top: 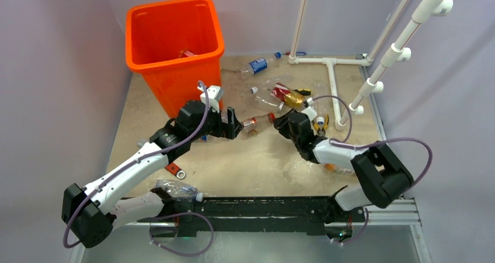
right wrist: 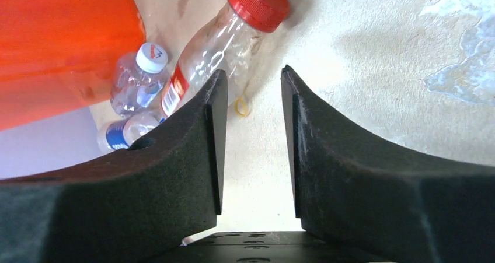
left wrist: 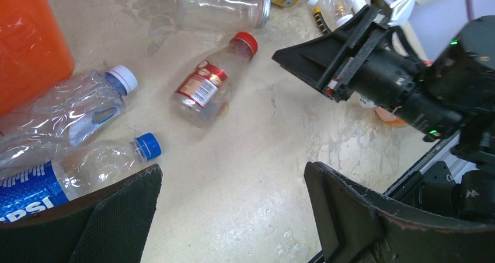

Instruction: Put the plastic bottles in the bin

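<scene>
The orange bin [top: 175, 76] stands at the back left. A small bottle with red cap [top: 255, 124] [left wrist: 204, 88] [right wrist: 210, 53] lies on the table between the grippers. My left gripper [top: 230, 123] is open above the table near it, nothing between its fingers. My right gripper [top: 279, 124] is just right of that bottle; its fingertips stand a little apart, with no held thing visible between them. A Pepsi bottle [left wrist: 87, 169] and a clear bottle [left wrist: 76, 105] lie left of the red-capped one. Another bottle [top: 175, 188] lies at the front left.
More bottles and containers [top: 289, 97] crowd the back right beside white pipes [top: 333, 82]. A blue-labelled bottle [top: 260, 65] lies at the back. A red tool [top: 174, 168] lies front left. The front middle of the table [top: 251, 169] is clear.
</scene>
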